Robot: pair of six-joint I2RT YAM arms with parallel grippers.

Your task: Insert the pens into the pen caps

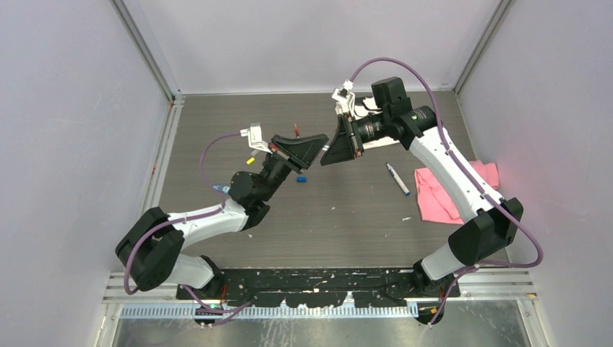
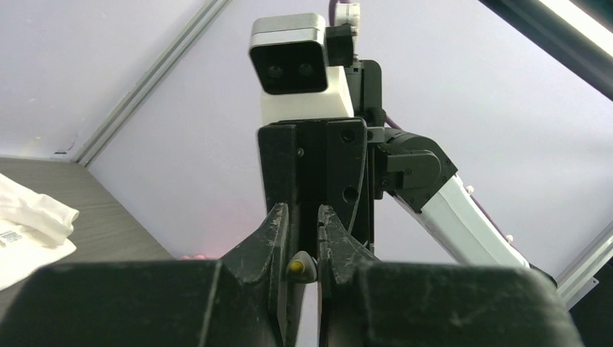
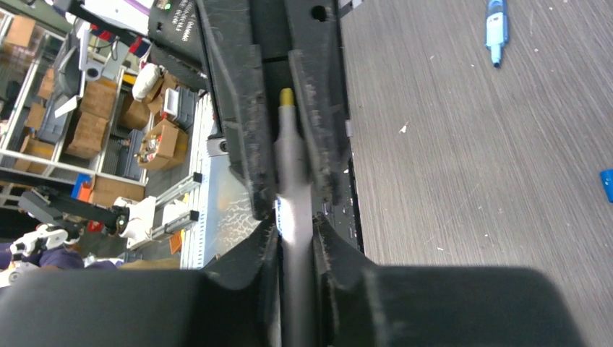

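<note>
My left gripper [image 1: 321, 140] and right gripper [image 1: 329, 153] meet above the middle of the table. In the left wrist view the left fingers are shut on a grey pen piece with a yellow tip [image 2: 301, 267], which points toward the camera. The right wrist view shows a grey pen [image 3: 295, 188] with a yellow end lying along the gap of the right fingers, reaching between the left gripper's fingers. Whether the right fingers touch it is unclear. A white-and-blue marker [image 1: 397, 178] lies on the table at right; a blue cap [image 1: 301, 179] lies near the centre.
A pink cloth [image 1: 441, 199] lies at the right, a white cloth [image 2: 29, 231] at the back. A light blue pen [image 3: 496, 29] and small yellow cap [image 1: 250, 160] lie on the left of the table. The front middle is clear.
</note>
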